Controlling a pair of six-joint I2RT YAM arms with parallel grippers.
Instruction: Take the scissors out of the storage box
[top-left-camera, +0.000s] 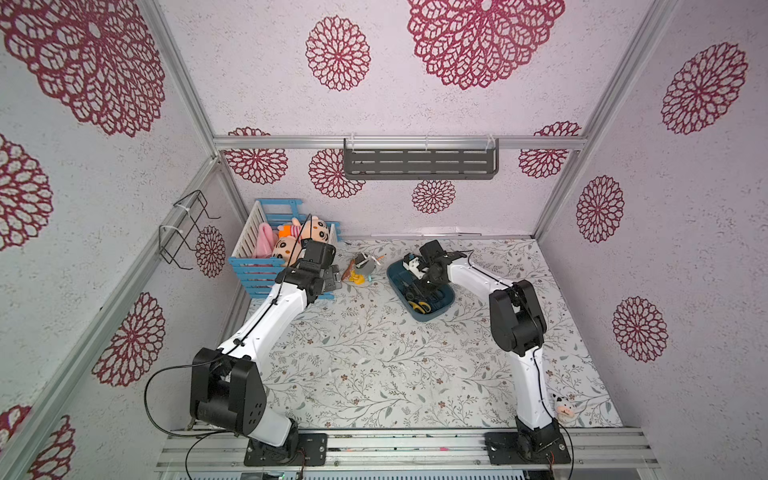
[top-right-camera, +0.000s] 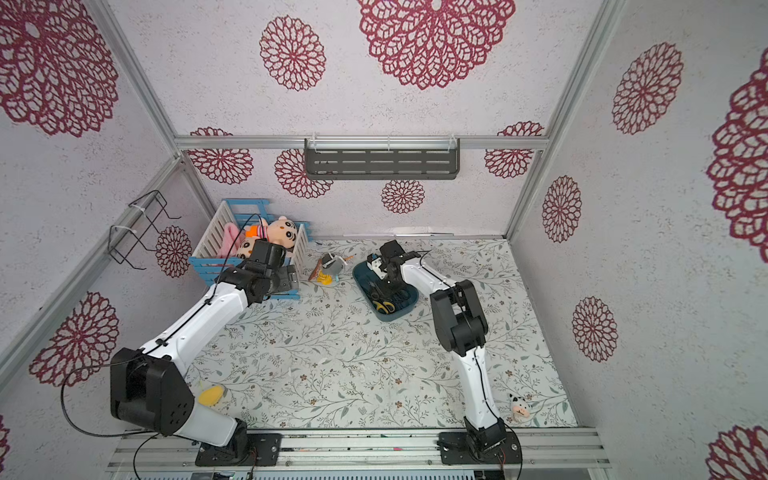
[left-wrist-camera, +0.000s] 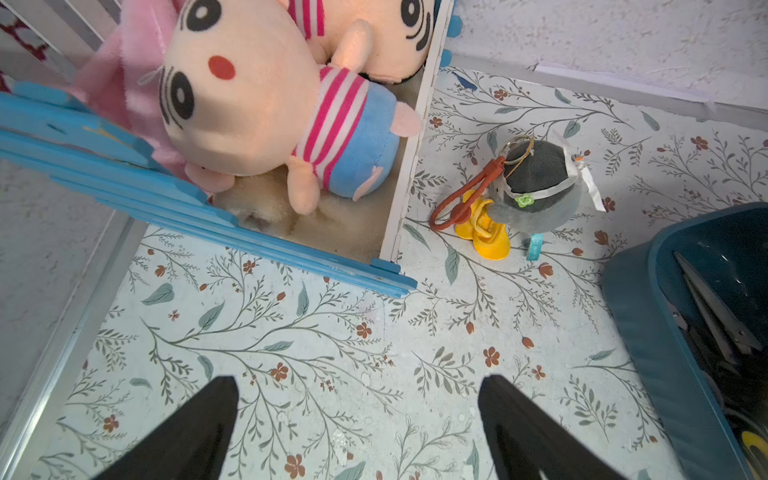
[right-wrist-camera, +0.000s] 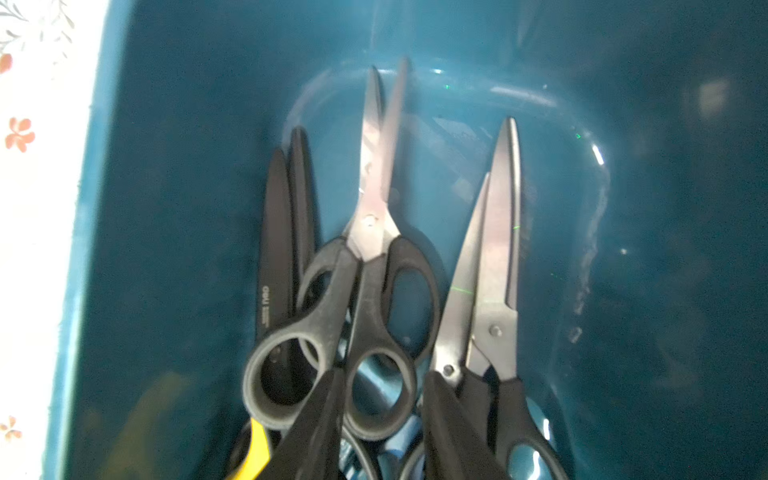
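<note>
In the right wrist view several scissors lie in the blue storage box (right-wrist-camera: 192, 200). Grey-handled scissors (right-wrist-camera: 369, 204) are in the middle, long silver-bladed scissors (right-wrist-camera: 497, 280) to their right, and black-bladed, yellow-handled scissors (right-wrist-camera: 276, 264) to their left. My right gripper reaches down into the box, its narrow fingers part open, one fingertip on each side of the middle scissors' right handle loop. Whether they touch the loop is unclear. The left gripper is wide open and empty, over bare table in front of the toy crate.
A blue and white crate (top-left-camera: 248, 272) of plush toys stands back left. Small items, including a grey cap-like object (left-wrist-camera: 540, 184), lie between crate and box. A grey rack (top-left-camera: 420, 162) hangs on the back wall. The table's front middle is clear.
</note>
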